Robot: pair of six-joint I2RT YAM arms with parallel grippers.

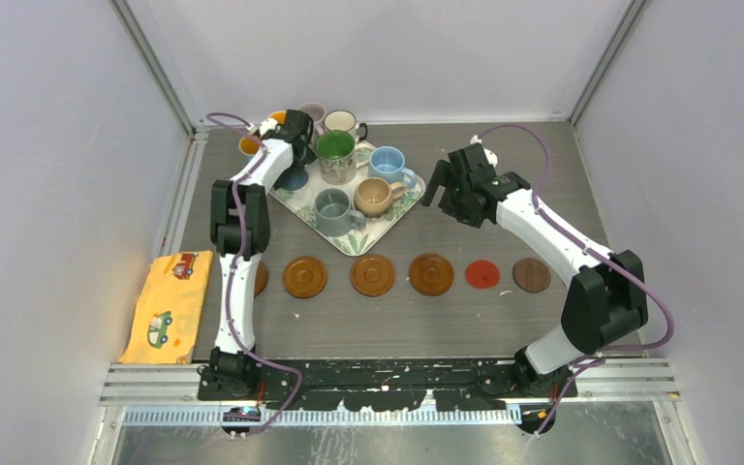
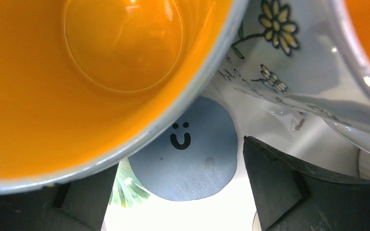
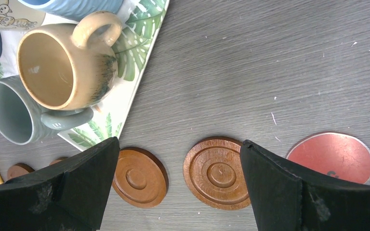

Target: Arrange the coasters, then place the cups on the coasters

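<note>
On the leaf-patterned tray (image 1: 354, 245) stand several cups, among them a tan cup (image 1: 374, 197), a grey-green cup (image 1: 332, 212), a light blue cup (image 1: 387, 165) and a tall cup with a green inside (image 1: 336, 156). My left gripper is open above a blue-grey smiley disc (image 2: 188, 168). An orange-lined cup (image 2: 125, 72) looms over its left finger, and a flower-patterned cup (image 2: 289, 82) is beyond. Right of the tray, my right gripper hangs open over the table, nothing between its fingers. Wooden coasters (image 1: 373, 275) and a red coaster (image 1: 481, 274) lie in front.
A dark brown coaster (image 1: 532, 275) is at the row's right end. The yellow cloth (image 1: 167, 308) covers the front left. Cups crowd the tray's back around the left gripper. Table between the tray and right arm is bare.
</note>
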